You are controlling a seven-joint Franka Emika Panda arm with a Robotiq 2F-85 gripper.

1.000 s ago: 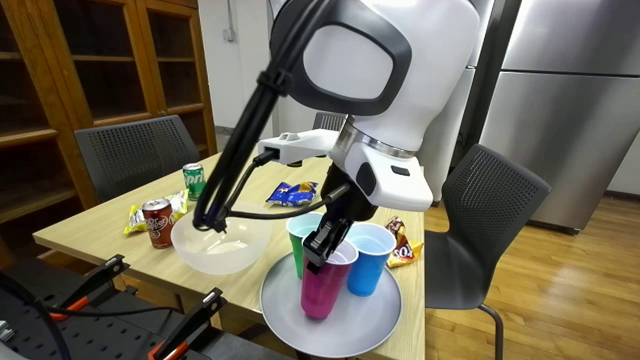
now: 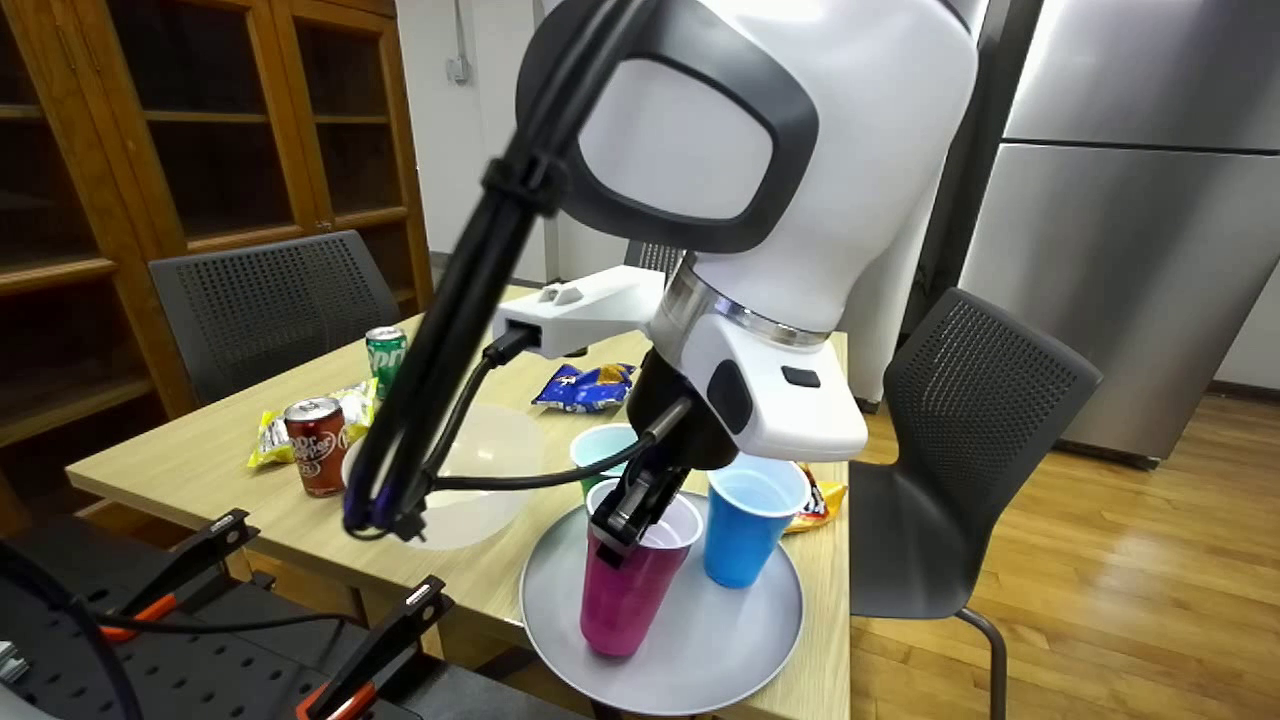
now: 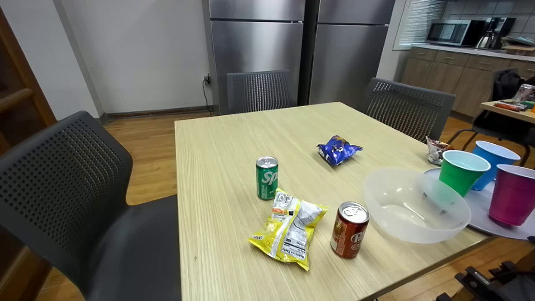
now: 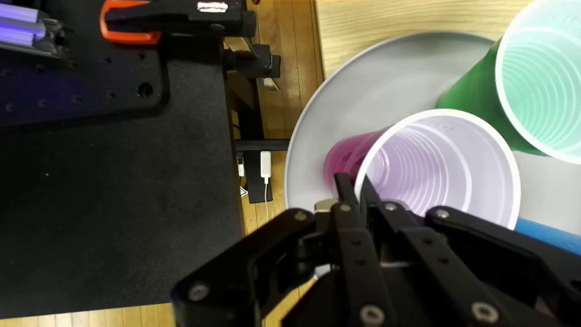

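Observation:
A pink plastic cup (image 2: pixel 630 594) stands tilted over the front of a round grey plate (image 2: pixel 558 600). My gripper is shut on its rim, one finger inside and one outside. In the wrist view, the white-rimmed mouth of the pink cup (image 4: pixel 438 163) opens toward the camera, its base near the plate; whether the base touches cannot be told. Behind it are a green cup (image 4: pixel 474 101) and a blue cup (image 2: pixel 746 534), also on the plate. The arm and the pink cup hide most of the green cup in exterior view 1.
A frosted bowl (image 3: pixel 416 205) sits beside the plate. Farther off are a Dr Pepper can (image 3: pixel 349 230), a Sprite can (image 3: pixel 267 178), a yellow chip bag (image 3: pixel 289 228) and a blue bag (image 3: pixel 338 150). The plate lies close to the table edge.
My gripper and the pink cup have shifted toward the near left of the plate, and the cup leans more. The blue cup stands slightly farther right.

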